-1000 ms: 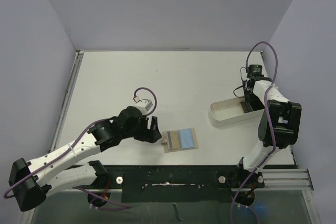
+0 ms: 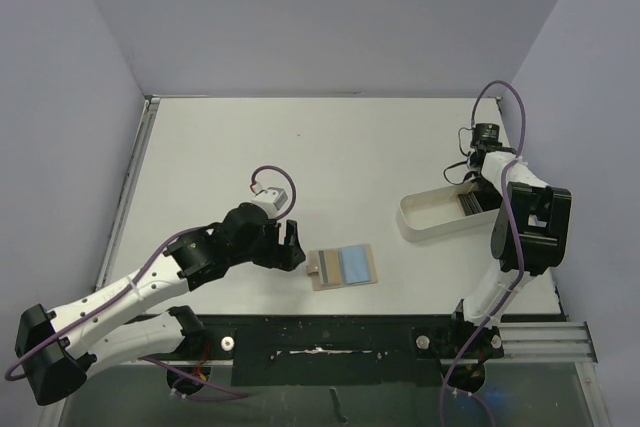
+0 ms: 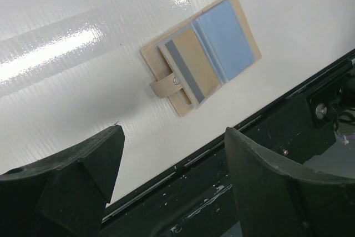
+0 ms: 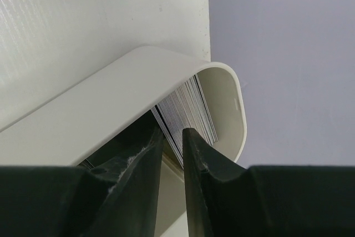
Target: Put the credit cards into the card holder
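The card holder (image 3: 195, 62) lies unfolded on the table; it has a blue side, a tan side with a grey strip, and a strap (image 3: 166, 85) with a snap. Close by it, my left gripper stands open and empty. In the right wrist view a row of thin cards (image 4: 187, 106) stands on edge at one end of a white box (image 4: 138, 73). My right gripper reaches into this box, its fingertips at the near face of the row, a small gap between them. Whether a card edge lies in that gap cannot be made out.
The box (image 2: 425, 212) stands at the table's right side, near the grey wall (image 2: 590, 97). Bare white table (image 2: 320, 157) stretches across the middle and back. A dark frame runs along the front edge.
Over the last second my right gripper has shifted slightly at the card end of the box. The left arm has shifted slightly to the left; the card holder and the box show no visible movement.
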